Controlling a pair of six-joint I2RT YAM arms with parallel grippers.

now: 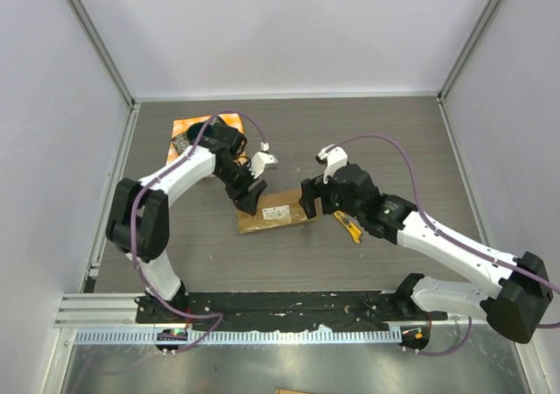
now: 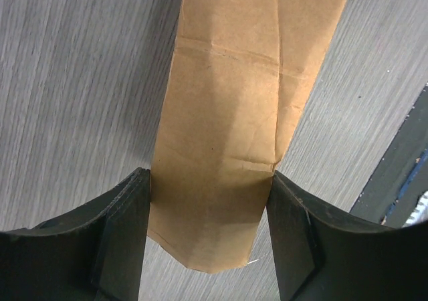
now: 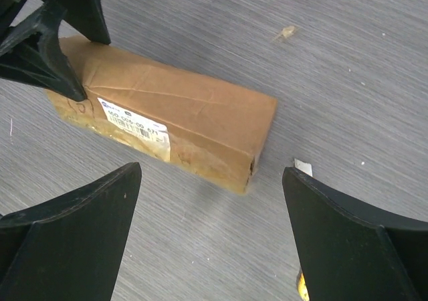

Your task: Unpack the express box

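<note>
The long brown cardboard box (image 1: 267, 216) lies on the grey table, tape and a white barcode label on its near side. My left gripper is shut across the box's left end, a finger on each side. In the right wrist view the box (image 3: 187, 110) shows its free right end, with the left gripper's black fingers (image 3: 57, 60) at the other end. My right gripper is part open with nothing between its fingers, near the box's right end and apart from it. A yellow cutter (image 1: 348, 228) lies right of the box.
An orange checked cloth (image 1: 184, 127) with a dark tray and a dark green cup lies at the back left, partly behind the left arm. The table's middle back and far right are clear.
</note>
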